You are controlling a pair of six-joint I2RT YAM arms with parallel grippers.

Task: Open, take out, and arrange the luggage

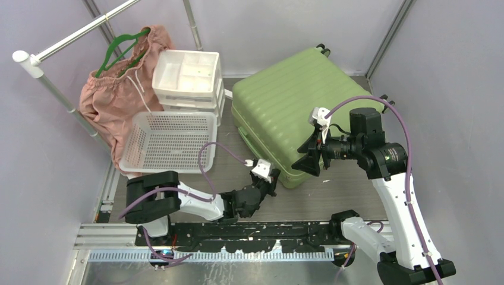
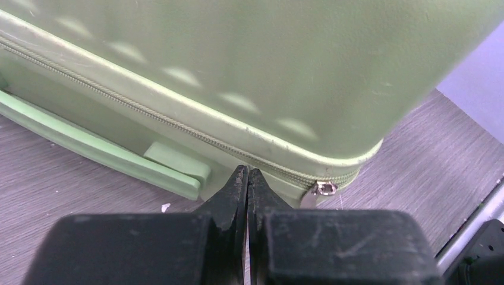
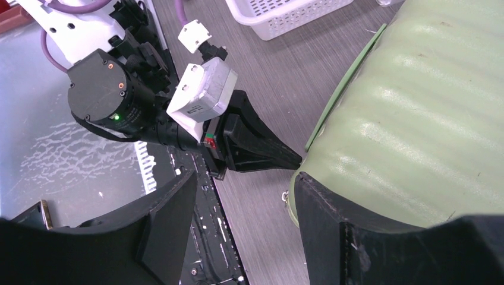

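Note:
A green ribbed suitcase [image 1: 291,101] lies closed on the grey floor, filling the middle right. My left gripper [image 1: 270,184] is at its front-left lower corner; in the left wrist view its shut fingertips [image 2: 241,184] sit just below the zipper band, left of the metal zipper pull [image 2: 325,189], with nothing visible between them. A side handle [image 2: 89,142] runs along the suitcase's side. My right gripper [image 1: 309,157] hangs open above the suitcase's front part, its fingers empty in the right wrist view.
A white perforated basket [image 1: 166,142], stacked clear drawers [image 1: 187,68] and a pink bag [image 1: 113,101] with green hangers under a metal rail fill the left side. Grey walls bound the back and right. Bare floor [image 1: 333,196] shows at the front right.

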